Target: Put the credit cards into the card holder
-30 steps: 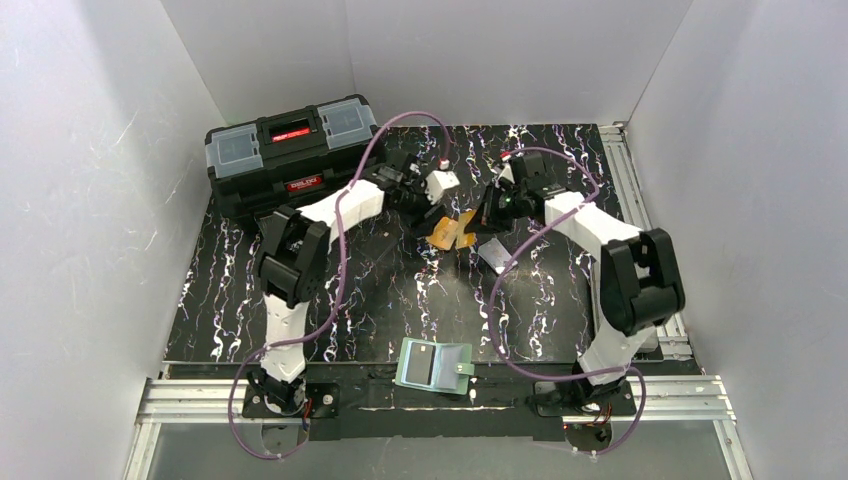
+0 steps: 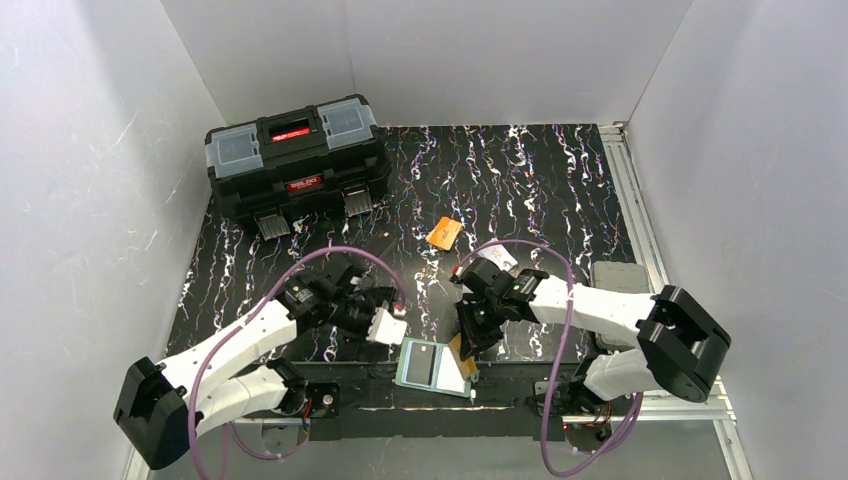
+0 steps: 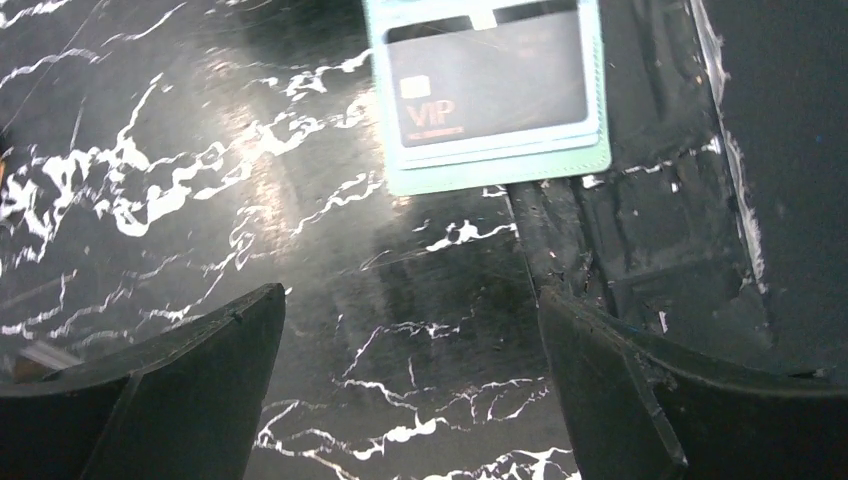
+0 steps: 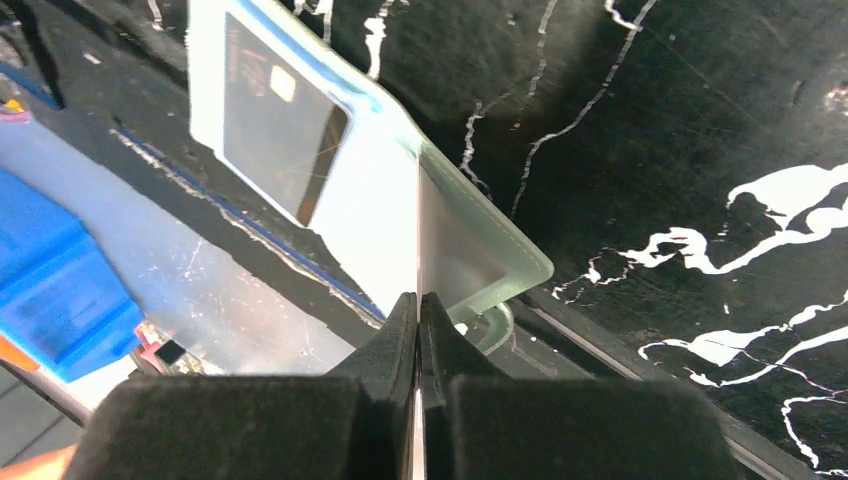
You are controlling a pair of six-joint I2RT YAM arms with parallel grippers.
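The mint-green card holder lies open at the table's front edge, with a dark VIP card in one pocket. My right gripper is shut on a gold card, which appears edge-on as a thin line in the right wrist view. The card's far end is over the holder's other pocket; whether it is inside that pocket I cannot tell. My left gripper stands open and empty beside the holder, above bare table. An orange card and a white card lie farther back.
A black toolbox occupies the back left. Beside the right arm sits a grey box. The back right of the marbled table is clear. A dark front edge runs just below the holder.
Both arms have come forward from the middle of the table toward the holder. The gold card travelled with my right gripper and now overlaps the holder's right side.
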